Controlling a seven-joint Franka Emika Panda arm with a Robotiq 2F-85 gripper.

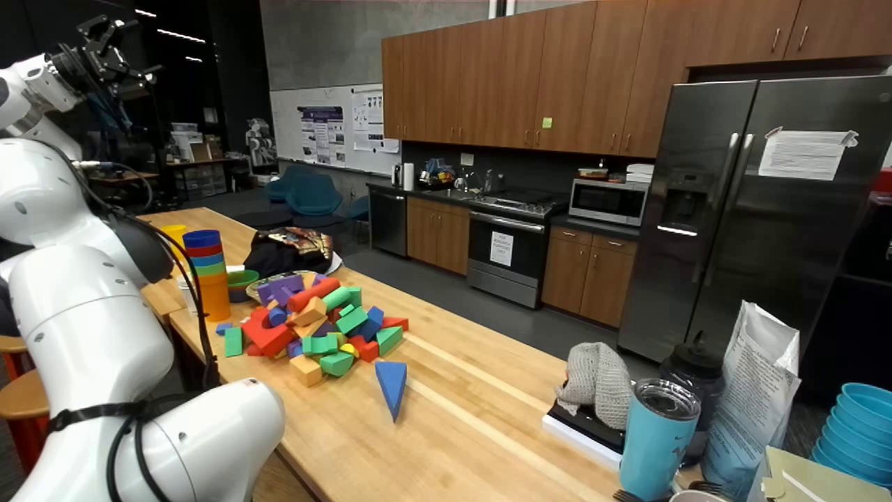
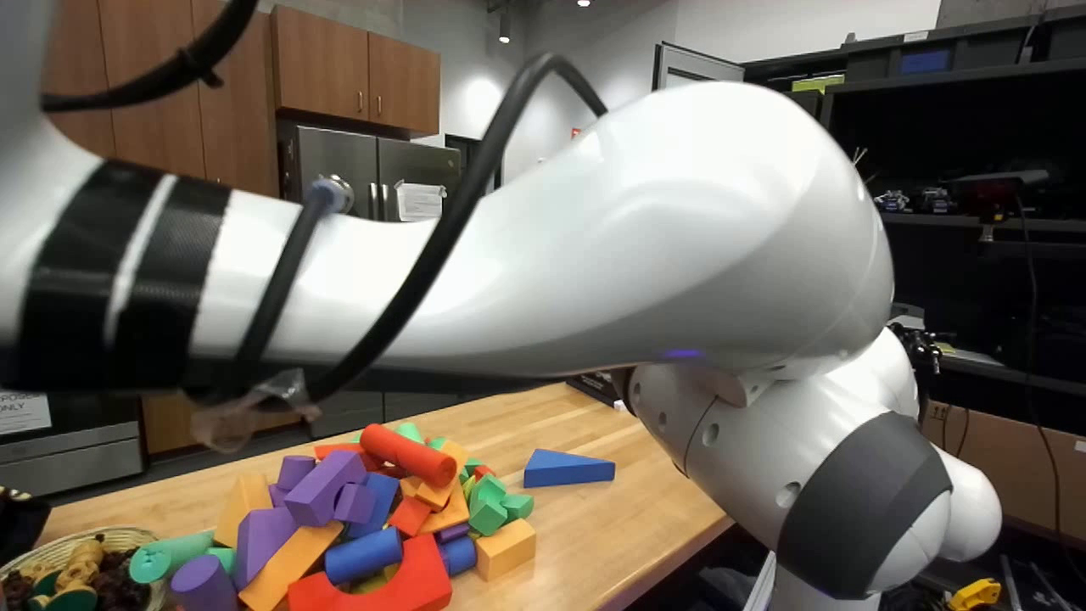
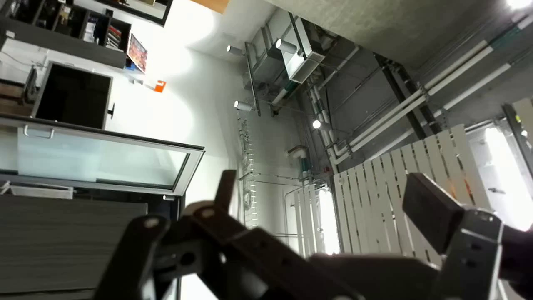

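Note:
High at the upper left of exterior view 1, my gripper [image 1: 138,51] points up and away from the table. In the wrist view the gripper stands open, its dark fingers [image 3: 428,212] wide apart with only ceiling, pipes and wall behind them. A heap of coloured foam blocks [image 1: 311,322] lies on the wooden table [image 1: 477,418], far below the gripper. Apart from the heap, a blue triangular block [image 1: 391,386] lies alone on the bare wood; exterior view 2 also shows this blue triangle [image 2: 570,468]. The arm covers much of that view, and the gripper is hidden there.
Stacked coloured cups [image 1: 213,280], a green bowl [image 1: 242,279] and a dark bag [image 1: 284,251] stand beyond the heap. A blue tumbler [image 1: 660,439], grey knit cloth [image 1: 596,381] and paper bag [image 1: 752,393] crowd the near right end. Mid-table is mostly clear.

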